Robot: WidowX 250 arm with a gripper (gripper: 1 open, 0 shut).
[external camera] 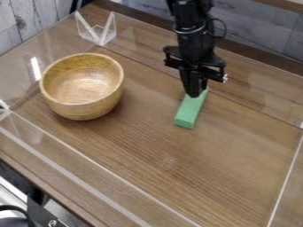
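Note:
The black robot gripper [193,87] hangs from the top of the view, its fingertips at the upper end of a flat mint-green bar [190,112] lying on the wooden table. The gripper looks shut; whether anything is between its fingers cannot be made out.
A large tan bowl [83,100] sits on the left. A clear plastic object [97,31] lies at the back left. The right and front of the table [201,177] are bare.

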